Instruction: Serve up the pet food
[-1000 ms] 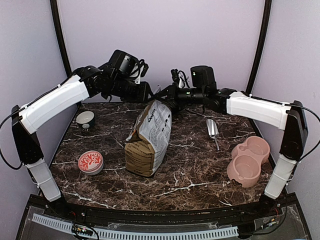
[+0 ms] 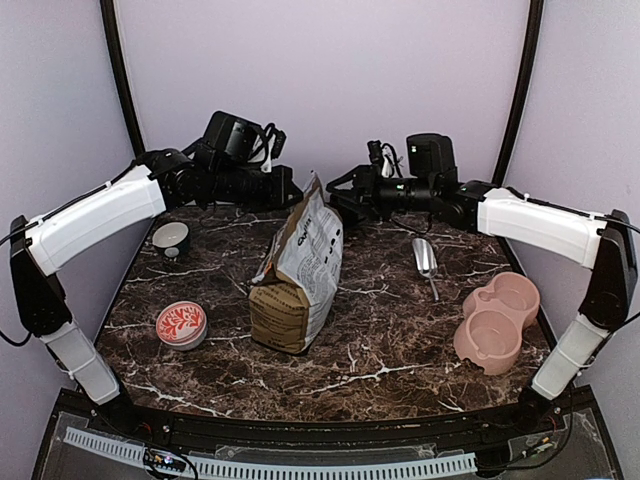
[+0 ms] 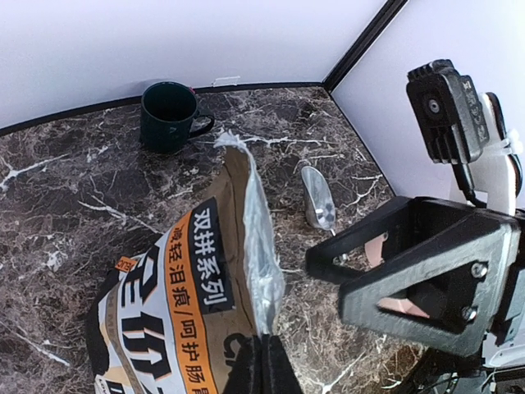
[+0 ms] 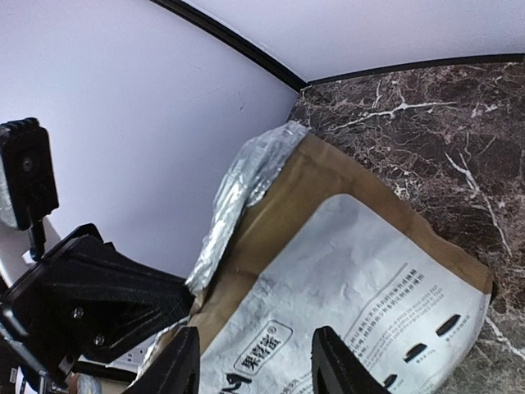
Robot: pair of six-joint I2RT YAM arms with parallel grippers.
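Observation:
The brown and white pet food bag (image 2: 308,270) stands upright mid-table, its creased top edge (image 3: 261,238) raised and seemingly pressed together. My left gripper (image 2: 293,196) is shut beside the top of the bag on its left. In the left wrist view its fingertips (image 3: 256,369) meet in front of the bag's edge; nothing clearly shows between them. My right gripper stands open, its fingers apart in front of the bag's white panel, just right of the bag top in the top view. A metal scoop (image 2: 425,258) lies at right, and a pink double bowl (image 2: 497,322) sits nearer the front.
A round container with a red patterned lid (image 2: 181,324) is at left front, with a cup (image 2: 171,240) behind it. A dark green mug (image 3: 166,123) stands behind the bag. Bare table (image 2: 390,330) lies between bag and bowl.
My right gripper has drawn back to the right from the bag's top and opened. My left gripper has shifted slightly toward the front. More of the bag's top edge shows between them.

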